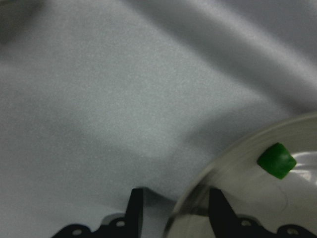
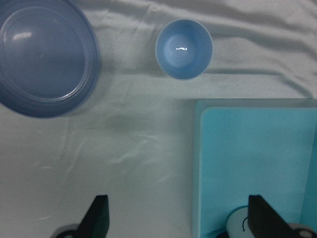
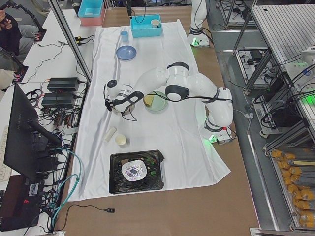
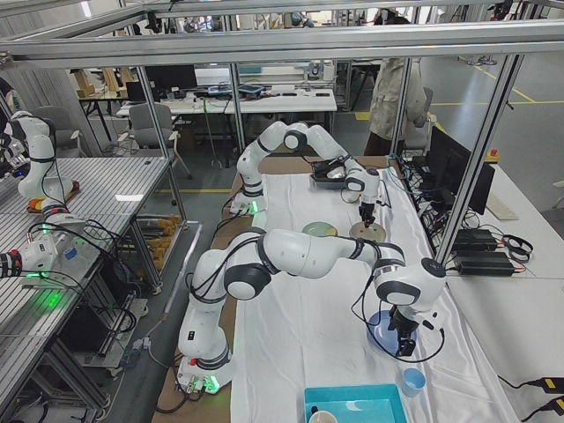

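My left gripper is open low at a pale bowl (image 1: 247,198), its fingers either side of the rim; whether they touch it is unclear. A green block (image 1: 276,159) lies inside. My right gripper is open above the cloth, with a blue plate (image 2: 44,49), a blue cup (image 2: 183,49) and a turquoise bin (image 2: 257,144) below it. A white round item, partly hidden, is in the bin.
A green plate (image 3: 160,103) with something yellow sits under the left arm. A white cup (image 3: 121,140), a pale cylinder (image 3: 110,133) and a black tray (image 3: 117,182) lie nearer in the camera left view. Middle cloth is largely clear.
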